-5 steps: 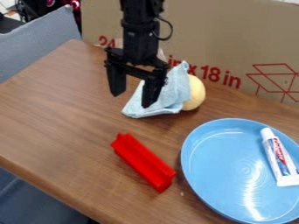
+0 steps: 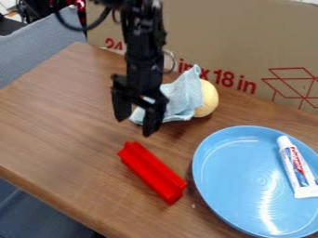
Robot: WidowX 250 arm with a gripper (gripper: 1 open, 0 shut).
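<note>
The black gripper hangs low over the left part of a crumpled light blue cloth, its two fingers spread apart; whether it touches the cloth I cannot tell. A round pale yellow object sits behind the cloth. A red elongated box lies in front of the gripper on the wooden table. At the right, a blue plate holds a toothpaste tube.
A cardboard box stands along the back. The wooden table is clear on the left; its front left edge and a grey surface beyond bound that side.
The gripper has come down from its height a second ago and shifted slightly, staying over the cloth. The red box and plate are unchanged.
</note>
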